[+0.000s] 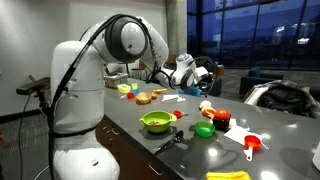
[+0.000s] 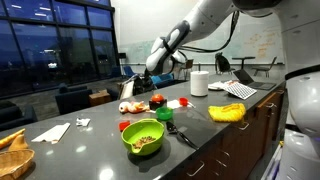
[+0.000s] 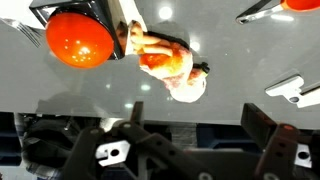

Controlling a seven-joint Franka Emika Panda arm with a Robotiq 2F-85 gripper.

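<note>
My gripper stands open above the grey table, its dark fingers wide apart at the bottom of the wrist view with nothing between them. Ahead of them lies an orange-and-white soft-looking toy. Beside the toy, a round red-orange item sits in a black holder. Exterior view 1 has the same toy on the table, with the arm's end well above it. The toy also shows in exterior view 2. Fingertips are too small to make out in the exterior views.
A large green bowl, a smaller green bowl, a red pan and a yellow cloth are spread about. A black utensil lies near the table edge. Open table surrounds the white item.
</note>
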